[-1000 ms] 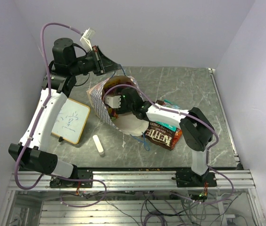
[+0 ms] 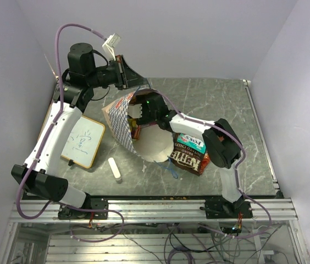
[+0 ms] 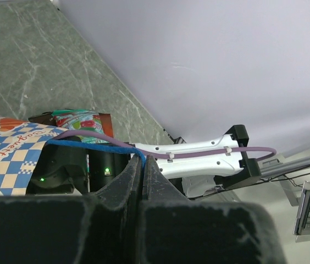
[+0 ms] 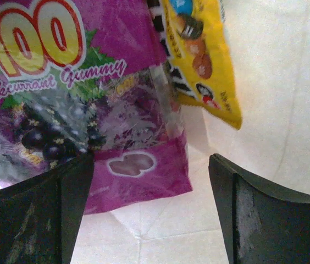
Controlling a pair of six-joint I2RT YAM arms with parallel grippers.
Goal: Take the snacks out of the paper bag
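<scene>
A checked paper bag (image 2: 120, 118) hangs open by its blue handle (image 3: 89, 145), which my left gripper (image 2: 143, 82) is shut on, above the bag. My right gripper is inside the bag, partly hidden in the top view, its fingers apart over a purple gummy pack (image 4: 61, 110). A yellow pack (image 4: 201, 60) lies beside it on the white bag interior (image 4: 276, 99).
A Kettle chips bag (image 2: 188, 157) and other packets lie right of the paper bag, under the right arm. A small whiteboard (image 2: 83, 140) and white eraser (image 2: 114, 169) lie at left. The back right of the table is clear.
The left gripper has moved slightly right with the handle. The right arm has shifted a little, and the bag has moved slightly, showing more of the snacks inside.
</scene>
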